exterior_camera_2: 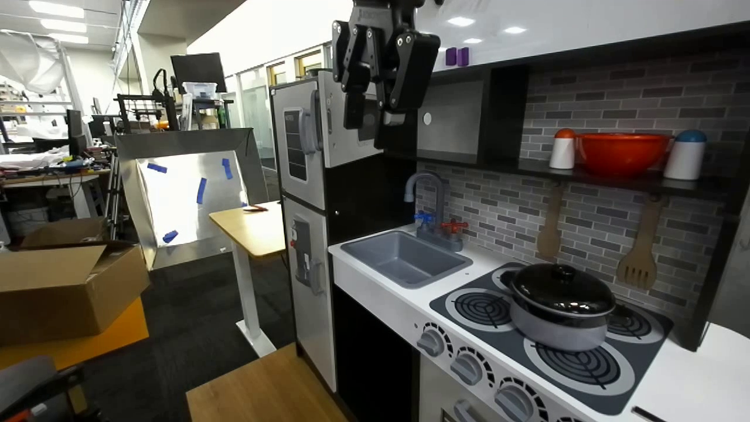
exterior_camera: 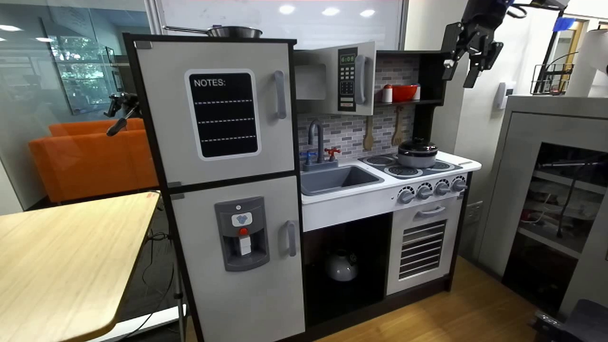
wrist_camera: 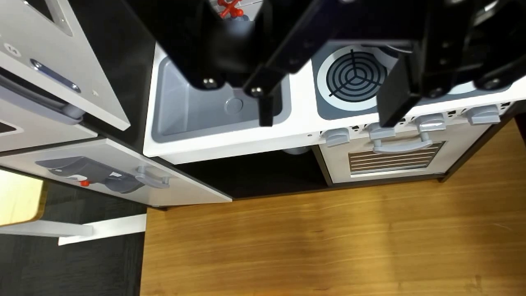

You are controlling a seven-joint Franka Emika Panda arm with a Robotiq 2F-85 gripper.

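Note:
My gripper [exterior_camera: 459,79] hangs high at the upper right of the first exterior view, pointing down with its fingers spread and nothing between them. In the second exterior view the gripper [exterior_camera_2: 371,133] appears at top centre, in front of the microwave area. The wrist view has the gripper above the sink and stove front, its two fingertips well apart. The microwave door [exterior_camera: 357,80] stands swung open. On the stove sits a lidded grey pot [exterior_camera_2: 560,324] with a black lid. The grey sink [exterior_camera: 340,177] looks empty.
A red bowl [exterior_camera_2: 623,151] stands between two shakers on the upper shelf. A frying pan [exterior_camera: 234,32] lies on top of the fridge [exterior_camera: 162,114], whose doors are closed. A kettle [exterior_camera: 342,267] sits in a dark lower opening. Floor [wrist_camera: 296,246] in front is clear.

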